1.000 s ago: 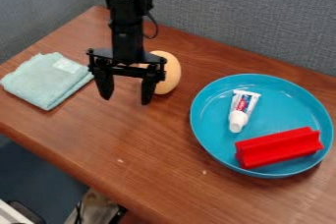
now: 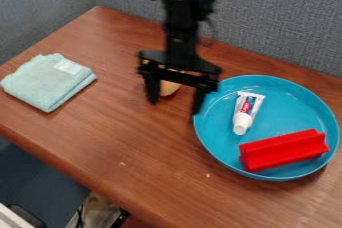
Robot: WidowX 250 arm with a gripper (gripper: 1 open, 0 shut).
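My black gripper [image 2: 175, 95] is open and blurred, its fingers pointing down over the wooden table just left of the blue plate [image 2: 227, 170]. A pale orange oval object [image 2: 168, 89] is mostly hidden behind it; I cannot tell whether it touches the fingers. On the plate lie a white tube [image 2: 247, 109] and a red block-shaped object [image 2: 283, 150] below it.
A folded light blue cloth [image 2: 48, 81] lies at the table's left. The front middle of the table [image 2: 120, 157] is clear. A grey padded wall runs along the back, and the table's left edge drops to a dark floor.
My gripper has moved right, toward the plate, and now covers more of the oval object. The plate, its contents and the cloth have not visibly moved.
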